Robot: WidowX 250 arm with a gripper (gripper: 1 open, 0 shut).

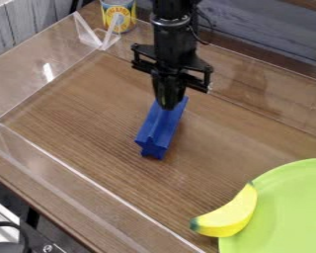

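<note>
A long blue block (158, 130) lies on the wooden table in the middle of the camera view. My black gripper (169, 99) reaches down to the upper end of the block, its fingertips at or just over it. It looks shut; whether it touches the block is hard to tell.
A yellow banana (228, 215) lies by a large green plate (286, 227) at the lower right. A can (118, 15) stands at the back left. A clear plastic edge runs along the table's left side. The table is clear around the block.
</note>
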